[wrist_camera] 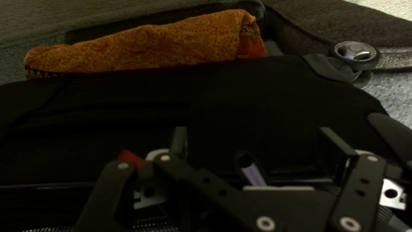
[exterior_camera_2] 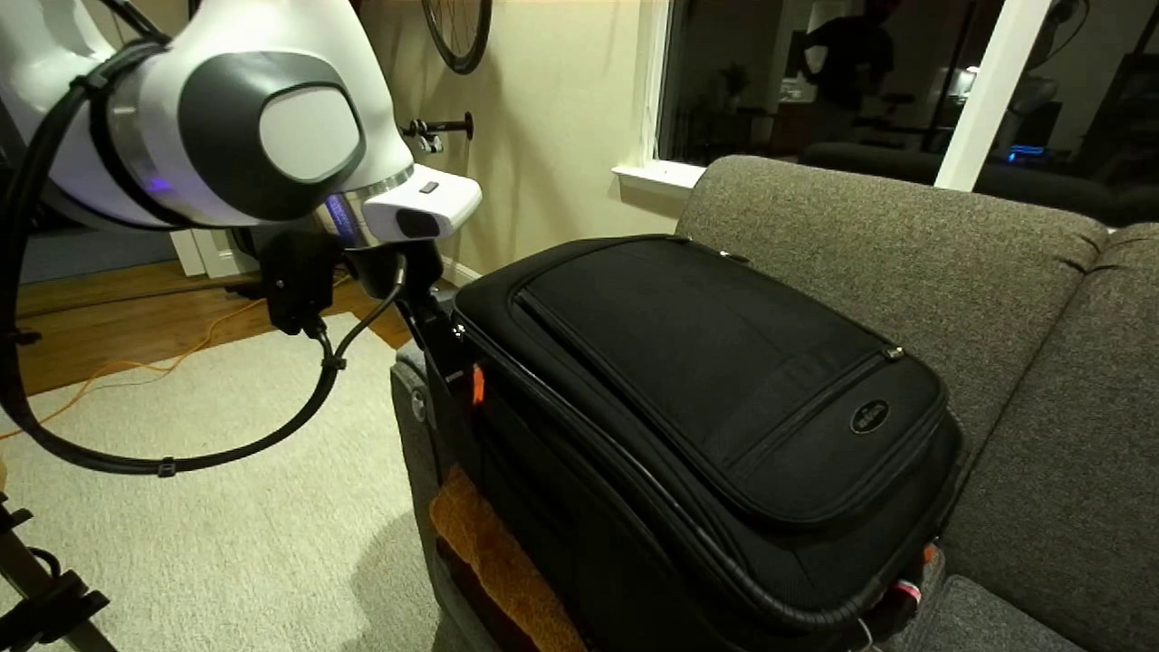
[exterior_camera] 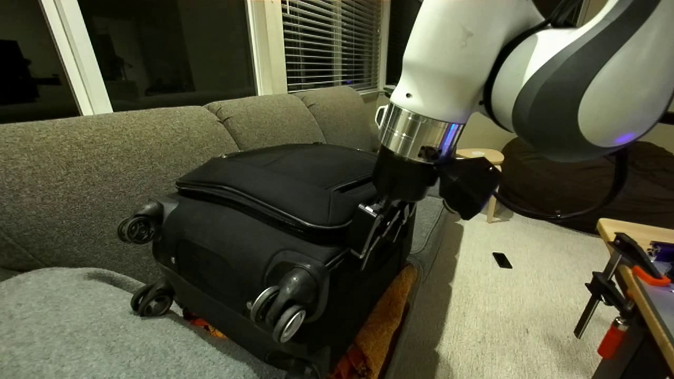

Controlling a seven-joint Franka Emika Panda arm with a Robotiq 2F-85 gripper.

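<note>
A black suitcase [exterior_camera: 253, 189] lies on its back on the sofa, its wheels towards exterior view 1. At the upper edge of its long side hangs my gripper [exterior_camera: 379, 246], pointing down close to the zipper seam. In the wrist view the gripper is open, its two fingers [wrist_camera: 178, 142] wide apart. A small dark zipper pull with a pale, shiny face [wrist_camera: 253, 174] shows in the gap between them, not clasped. The suitcase side [wrist_camera: 216, 100] fills the space beyond the fingertips. Whether a fingertip touches the fabric, I cannot tell.
Orange patterned cloth [wrist_camera: 154, 46] lies under the suitcase. The sofa backrest [exterior_camera_2: 1043, 293] rises behind it. A wooden table with a clamp [exterior_camera: 606, 290] stands to the right; a phone [exterior_camera: 502, 260] lies on the open carpet.
</note>
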